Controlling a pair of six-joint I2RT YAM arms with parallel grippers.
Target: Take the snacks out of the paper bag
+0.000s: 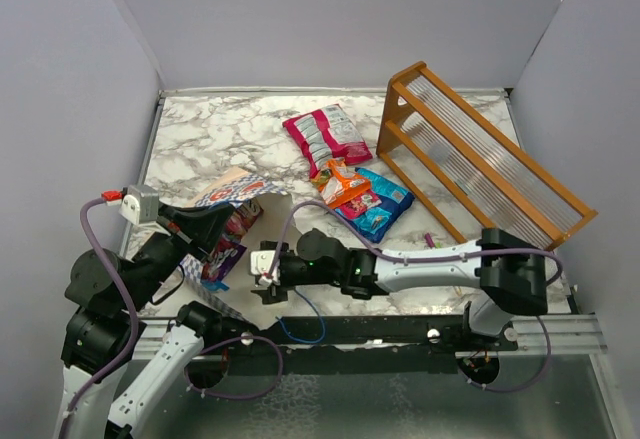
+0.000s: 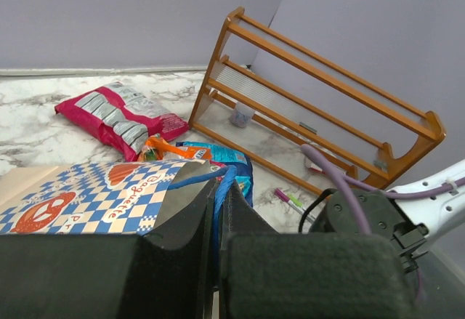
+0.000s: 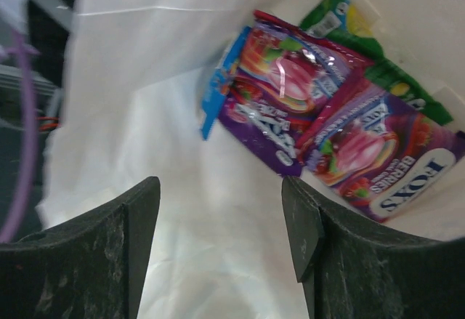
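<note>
The paper bag (image 1: 262, 244) lies on its side, its mouth facing right and its checked face up. My left gripper is shut at the upper edge of the mouth, with the bag's blue handle (image 2: 217, 221) between its fingers. At that mouth, my right gripper stands open with nothing between its fingers. Ahead of it, deep inside the bag, are purple berry snack packs (image 3: 381, 148), a green-and-yellow pack (image 3: 345, 25) and a blue strip (image 3: 221, 79). The red-pink bag (image 1: 327, 137), orange pack (image 1: 342, 183) and blue pack (image 1: 380, 204) lie outside on the table.
A wooden rack (image 1: 480, 154) leans at the back right. Pens (image 2: 290, 201) lie in front of it. The bag's lower blue handle (image 1: 305, 339) hangs over the front edge. Marble tabletop (image 1: 215, 134) is clear at the back left.
</note>
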